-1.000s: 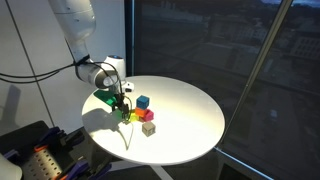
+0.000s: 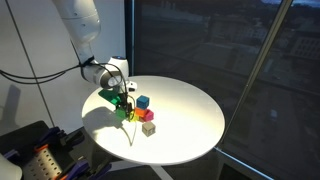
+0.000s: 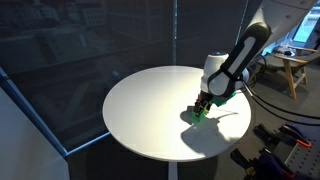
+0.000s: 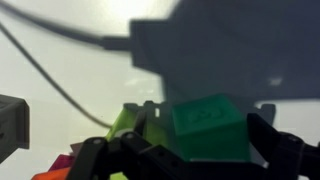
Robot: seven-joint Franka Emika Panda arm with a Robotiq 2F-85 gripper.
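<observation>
A green cube sits between the fingers of my gripper in the wrist view. The fingers stand open, one finger on either side of the cube; whether either touches it I cannot tell. Seen from exterior view 1, the gripper is low over the left part of the table, with the green cube at its tips. Exterior view 2 shows the green cube below the arm, partly covered by the gripper.
Close by on the white round table are a blue block, a pink-red block, an orange block, a yellow-green block and a wooden block. The table's right half is clear.
Over the last second the arm has shifted slightly to the right in exterior view 1, staying low by the green cube. The other blocks look unmoved.
</observation>
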